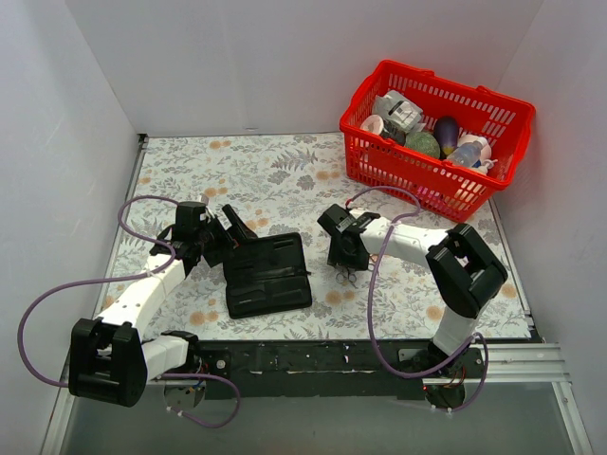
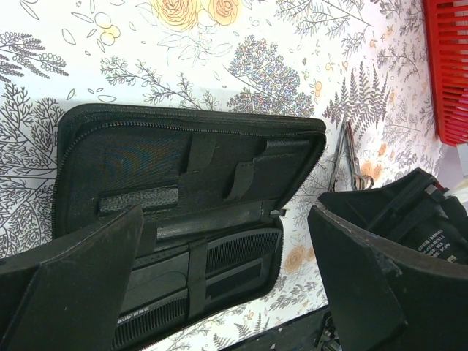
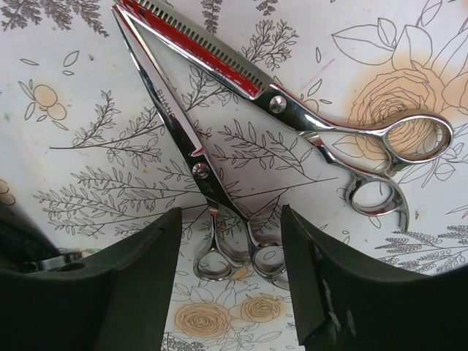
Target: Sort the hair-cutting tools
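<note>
A black zip case point(image 1: 268, 287) lies unfolded on the table, its lower half showing black combs under the straps in the left wrist view. Two steel scissors lie crossed at their tips in the right wrist view: plain scissors point(image 3: 201, 171) and toothed thinning scissors point(image 3: 278, 104). My right gripper is over the handles of the plain pair, fingers part open, with nothing gripped; the finger rings show between and beyond its fingertips. At the case's upper left, my left gripper stands open above it, holding nothing. In the top view the right arm hides most of the scissors.
A red basket point(image 1: 432, 171) filled with assorted items stands at the back right. The patterned tabletop point(image 1: 285, 161) is clear behind the case. Walls enclose the table at the back and sides.
</note>
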